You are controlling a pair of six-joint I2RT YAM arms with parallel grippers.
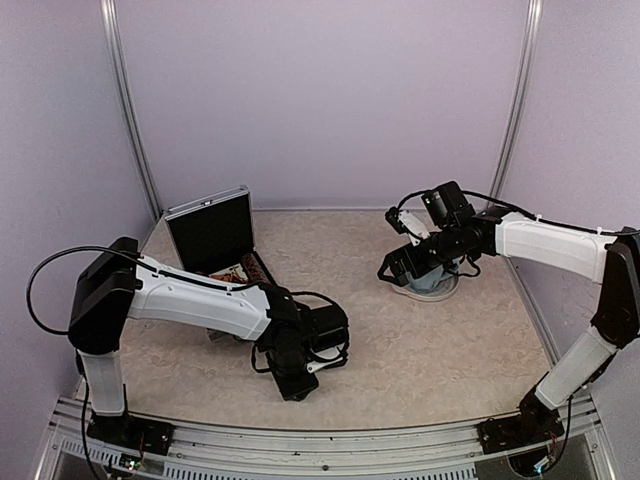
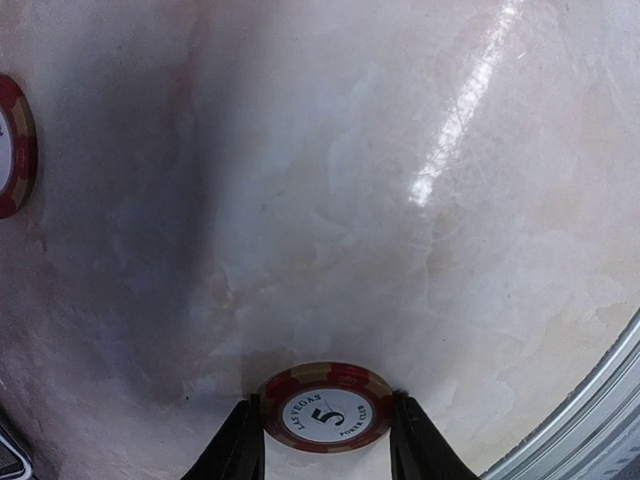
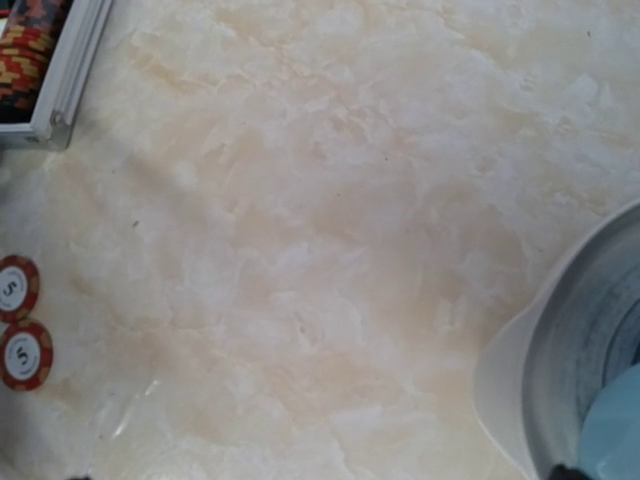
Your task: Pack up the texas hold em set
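In the left wrist view, a red-and-tan poker chip (image 2: pixel 327 412) marked 5 sits between the fingertips of my left gripper, which is shut on its edges. Another chip (image 2: pixel 14 147) lies apart at the left edge of that view. Two red chips, one (image 3: pixel 24 355) just below the other (image 3: pixel 15 288), show on the table in the right wrist view. The silver-edged case (image 1: pixel 212 228) stands with its lid up at the back left, holding rows of chips (image 3: pixel 24 66). Over by the bowl, my right gripper (image 1: pixel 396 270) is open and empty.
A pale round bowl (image 3: pixel 507 378) with something light blue (image 3: pixel 615 425) in it stands under the right arm. The metal front rail (image 2: pixel 590 410) borders the table near the left gripper. Mid-table is clear.
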